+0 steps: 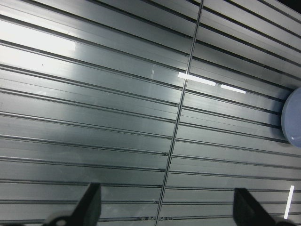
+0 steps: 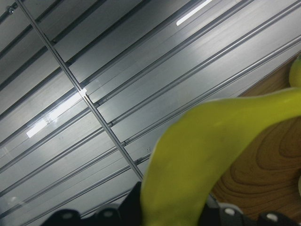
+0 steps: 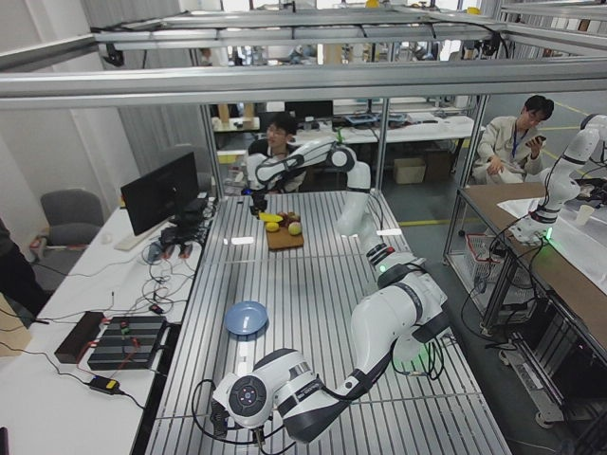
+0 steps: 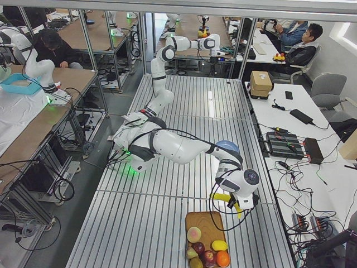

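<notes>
A yellow banana (image 2: 216, 141) is held in my right gripper (image 4: 237, 204), which is shut on it above the slatted table, beside a wooden tray (image 4: 203, 223) holding several fruits, among them a lemon (image 4: 219, 245), an orange (image 4: 222, 258) and red apples (image 4: 208, 257). A blue plate (image 3: 246, 318) lies on the table between the arms, also at the right edge of the left wrist view (image 1: 294, 117). My left gripper is low at the near end in the camera left view; its fingers are only dark blurs in the left wrist view.
The metal slatted table (image 4: 145, 223) is largely bare around the plate. A side desk (image 3: 76, 398) with monitor, power units and cables runs along its edge. Two seated people are near the far end.
</notes>
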